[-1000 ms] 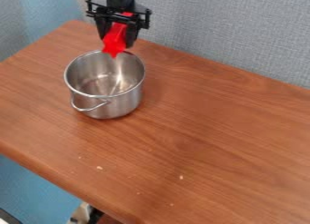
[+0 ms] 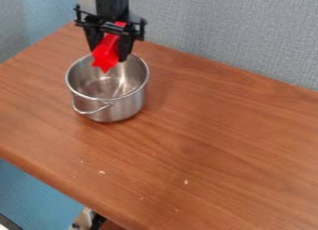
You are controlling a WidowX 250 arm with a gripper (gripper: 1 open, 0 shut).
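Note:
My black gripper (image 2: pixel 110 36) hangs at the top left, shut on a red object (image 2: pixel 107 51) that dangles over the back part of a steel pot (image 2: pixel 107 105). The pot stands on the wooden table with a wire handle at its front. The red object's exact shape is hard to tell.
The wooden table (image 2: pixel 224 159) is clear to the right and in front of the pot. A grey textured wall (image 2: pixel 236 33) runs along the back. The table's left front edge drops to a blue surface (image 2: pixel 37 196).
My gripper with the red object has moved a little to the left, still over the back part of the pot. The pot has stayed in place.

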